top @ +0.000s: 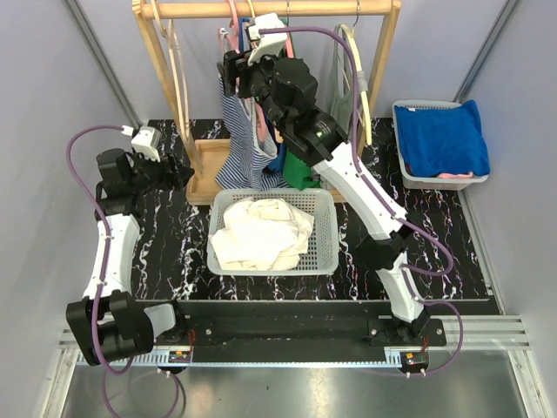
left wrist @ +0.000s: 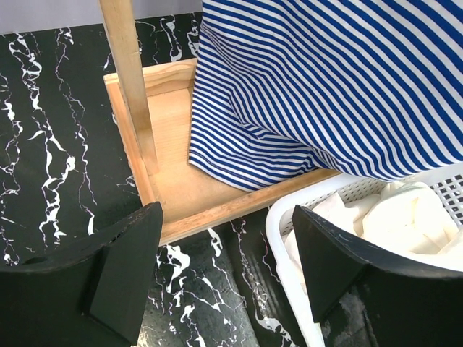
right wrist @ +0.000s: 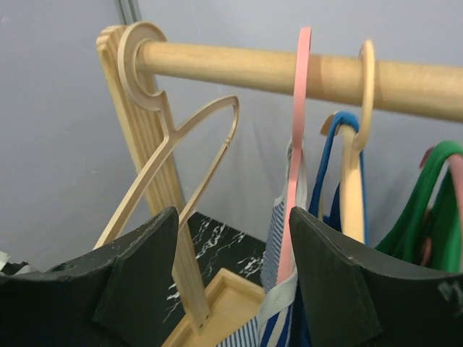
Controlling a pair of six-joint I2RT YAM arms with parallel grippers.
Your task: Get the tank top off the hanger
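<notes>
A blue-and-white striped tank top (top: pixel 244 144) hangs from a pink hanger (top: pixel 233 12) on the wooden rail. Its lower part (left wrist: pixel 282 94) droops over the rack base and basket edge in the left wrist view. High at the rail, my right gripper (top: pixel 228 75) is at the upper part of this garment. Seen from the right wrist, the right gripper stands open, and the pink hanger (right wrist: pixel 298 123) runs down by its right finger. Low at the left, my left gripper (top: pixel 178 177) is apart from the cloth, its fingers (left wrist: pixel 137 238) spread with nothing between.
An empty wooden hanger (right wrist: pixel 173 137) hangs at the left. Blue and green garments (right wrist: pixel 427 217) are close on the right. A basket (top: pixel 326 222) with cream cloth stands in front; another basket (top: pixel 426 183) holds blue cloth at the far right. Dark marble surface is bare at front left.
</notes>
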